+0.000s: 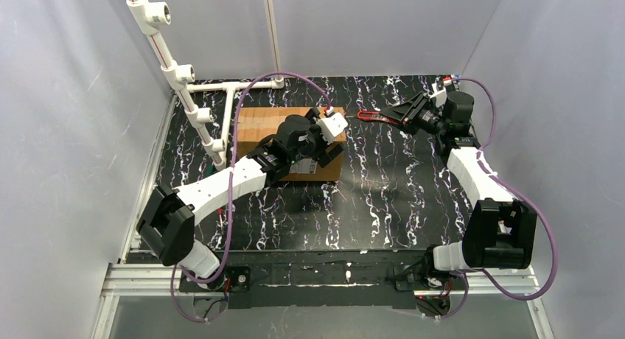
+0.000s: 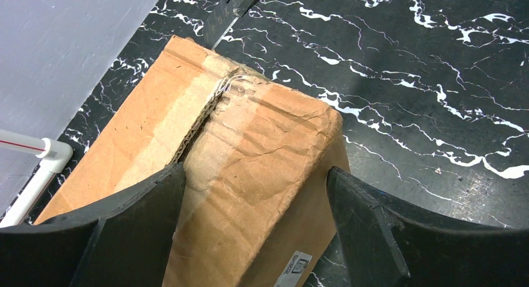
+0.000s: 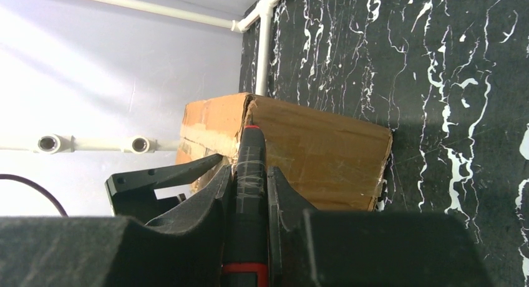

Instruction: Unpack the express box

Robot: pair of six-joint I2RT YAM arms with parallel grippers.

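A brown cardboard box (image 1: 258, 125) lies on the black marbled table, with a taped seam and ragged edge on top in the left wrist view. My left gripper is over the box, its fingers part open on either side of the box's near end. At the box's right, my right gripper is shut on a utility knife (image 1: 376, 115) with a red and black handle. Its blade (image 2: 218, 22) points at the box's right edge, by the end of the seam.
A white pipe frame (image 1: 236, 86) stands behind and left of the box. The table (image 1: 383, 199) is clear in front of the box and to its right.
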